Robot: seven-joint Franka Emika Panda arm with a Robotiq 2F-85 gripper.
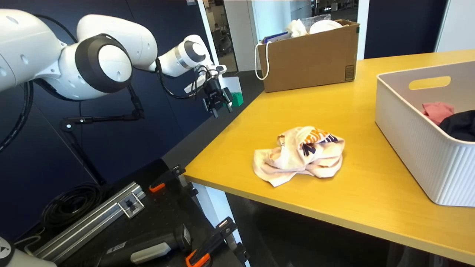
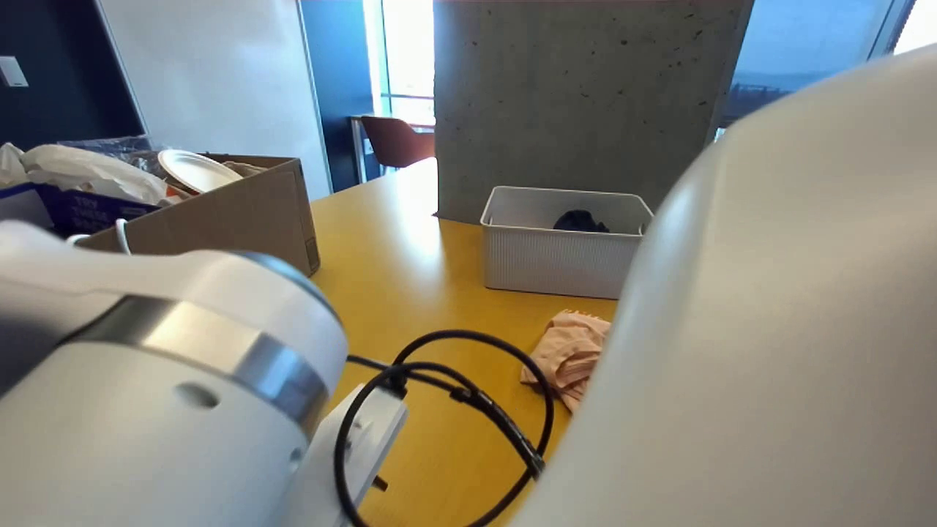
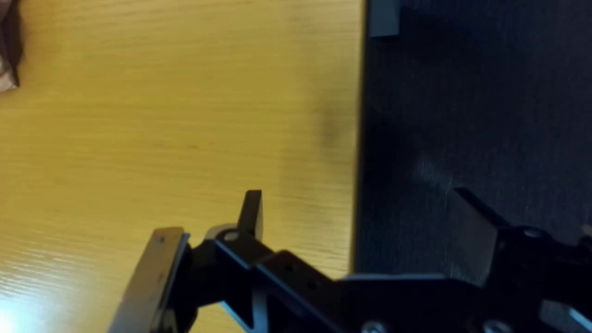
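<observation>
A crumpled pale pink cloth (image 1: 294, 155) with orange and navy lettering lies on the yellow table (image 1: 356, 187); the arm partly hides this cloth (image 2: 566, 351) in exterior view 2. Only a sliver of the cloth (image 3: 6, 72) shows at the wrist view's left edge. High and well to the left of it, my gripper (image 1: 222, 111) hangs open and empty near the table's edge. Its fingers in the wrist view stand wide apart, one finger (image 3: 252, 213) above the tabletop, the other (image 3: 477, 222) over the dark area past the edge.
A light grey bin (image 1: 400, 115) at the right holds a dusty pink cloth (image 1: 437, 111) and a black cloth (image 1: 463, 125). A full cardboard box (image 1: 307, 60) stands at the back. Clamps (image 1: 218, 240) sit by the front left; bare table surrounds the crumpled cloth.
</observation>
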